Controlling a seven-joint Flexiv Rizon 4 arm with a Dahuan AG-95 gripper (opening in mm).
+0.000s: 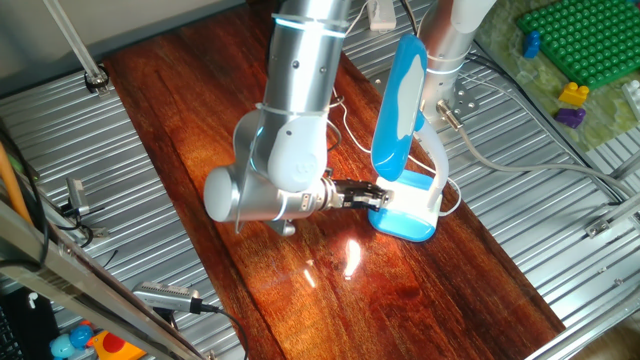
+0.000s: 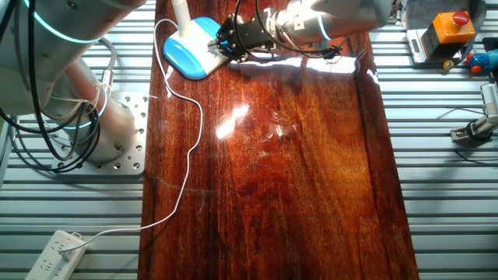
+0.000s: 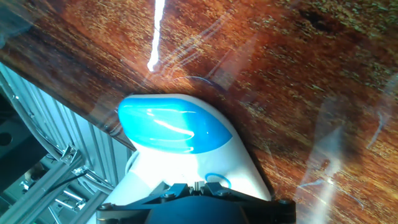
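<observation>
A blue-and-white desk lamp stands upright on the wooden board, its long head point(image 1: 399, 108) raised over its base point(image 1: 404, 225). My gripper point(image 1: 384, 198) reaches the white top of that base from the side. In the wrist view the gripper is shut, its fingertips together and nothing visible between them. Just beyond the tips, slightly right, a blue-outlined oval point(image 3: 217, 180) marks the white surface. The second exterior view shows the gripper point(image 2: 212, 45) at the base point(image 2: 184, 57); whether the tips touch it I cannot tell. No light shows from the lamp head.
The lamp's white cable point(image 2: 187, 173) runs over the board point(image 2: 272, 210) to a power strip point(image 2: 53, 257). My own arm point(image 1: 447, 55) rises behind the lamp. Most of the board is bare. A green brick plate point(image 1: 585, 40) lies off to the side.
</observation>
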